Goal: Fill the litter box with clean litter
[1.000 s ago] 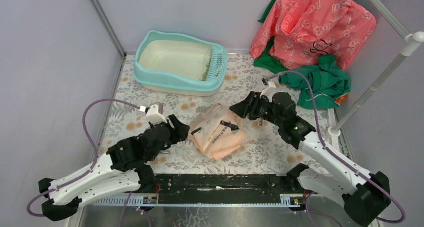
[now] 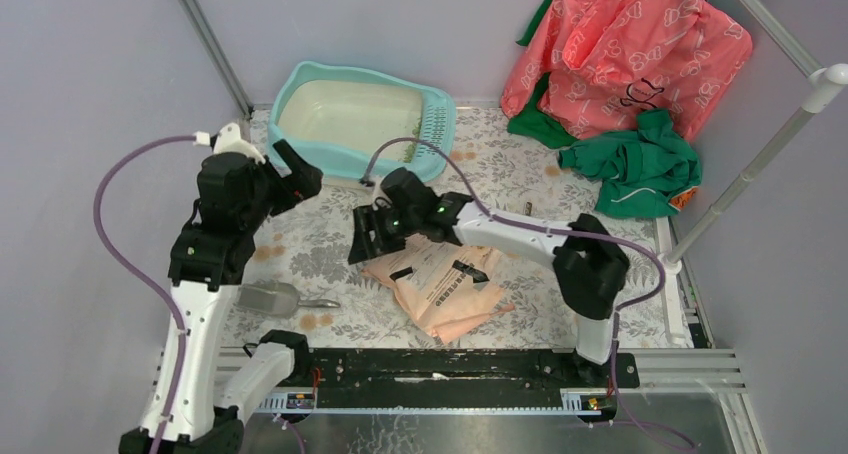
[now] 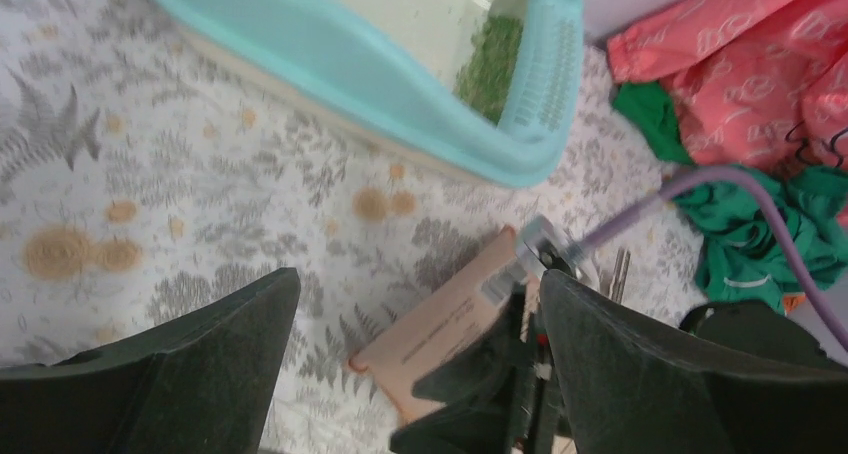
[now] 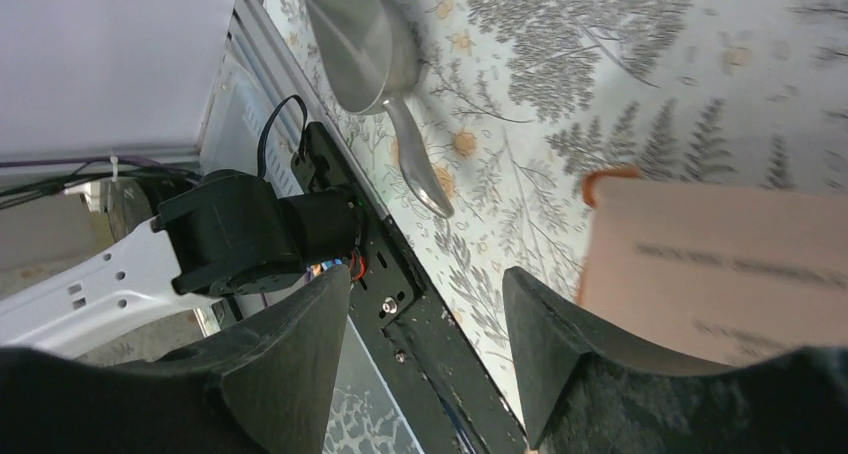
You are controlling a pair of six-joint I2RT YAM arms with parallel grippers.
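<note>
The litter box (image 2: 345, 164), teal-rimmed and pale inside, stands at the back left; a little green litter (image 3: 490, 64) lies at its right end. My left gripper (image 2: 308, 171) hovers at the box's front edge, open and empty. Flat on the patterned mat lies an orange-pink bag (image 2: 440, 292), with dark marks and print on it. Above the bag's left upper part is my right gripper (image 2: 362, 239), its fingers apart with nothing between them. A metal scoop (image 2: 270, 299) rests at the front left, its handle (image 4: 415, 154) pointing right.
A pink bag (image 2: 640, 54) and green cloth (image 2: 640, 169) are heaped at the back right. Behind the bag lies a small thin object (image 2: 528, 209). The mat's right front is clear below the raised right arm.
My left gripper has moved back and to the left, up to the box, uncovering the scoop. The right gripper has swung left across the bag.
</note>
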